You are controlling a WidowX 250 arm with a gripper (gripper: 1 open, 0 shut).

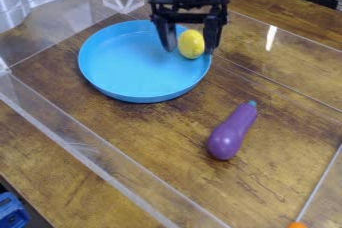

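The black gripper point(190, 34) hangs at the top centre over a round blue plate point(134, 77), its fingers open on either side of a yellow rounded object point(193, 44) at the plate's back right. Whether the fingers touch it is unclear. A purple eggplant-like object point(231, 130) lies on the wooden table to the front right of the plate.
Bare wooden table point(134, 162) surrounds the plate, with free room at the right and front. A small blue item point(10, 212) is at the bottom-left edge and an orange one point(297, 224) at the bottom right.
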